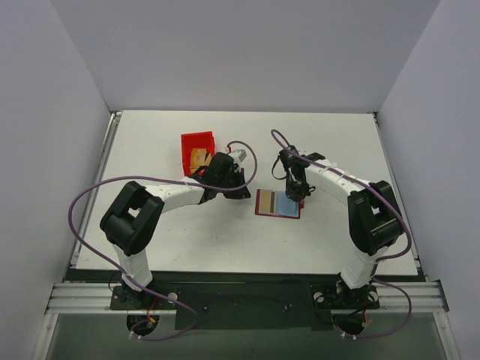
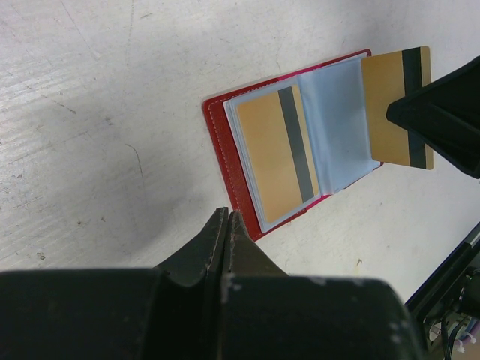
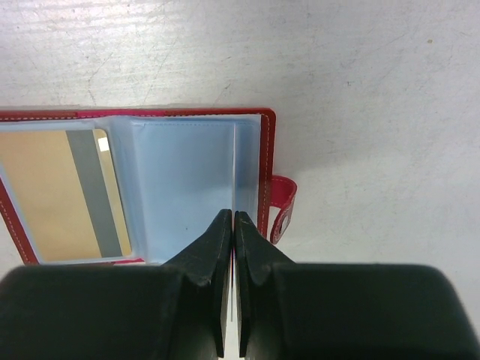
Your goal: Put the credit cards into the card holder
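The red card holder (image 2: 229, 165) lies open on the table, with clear sleeves. One gold card with a dark stripe (image 2: 274, 150) lies in its left side, while the bluish right sleeve (image 3: 180, 180) shows no card. My right gripper is over that right side, shut on a second gold card, seen edge-on as a thin line between the fingers in the right wrist view. Whether this card's lower edge touches the sleeve I cannot tell. To the left of the holder my left gripper is shut, nothing visible between its fingers.
A red box (image 1: 196, 138) with gold cards (image 1: 198, 157) inside stands behind the left gripper, partly covered by that arm. A snap strap (image 3: 282, 202) sticks out from the holder's right edge. The table in front of the holder is bare.
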